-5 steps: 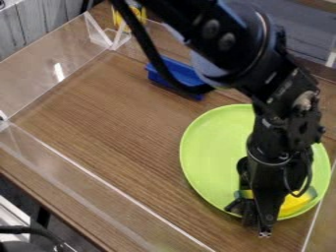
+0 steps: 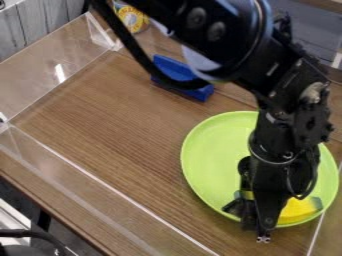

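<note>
My black gripper [image 2: 267, 205] reaches down into a light green plate [image 2: 214, 150] at the right, its fingertips low near the plate's front rim. A yellow object [image 2: 302, 208] lies in the plate, partly behind the fingers. The gripper looks closed around part of it, though the fingers hide much of it.
A blue container [image 2: 182, 88] stands at the back, with a yellow-lidded item [image 2: 131, 18] farther back left. The wooden table [image 2: 114, 135] is clear left of the plate; clear walls [image 2: 40, 75] border it on the left.
The arm and gripper have shifted very slightly over the plate. The plate and other objects look much the same.
</note>
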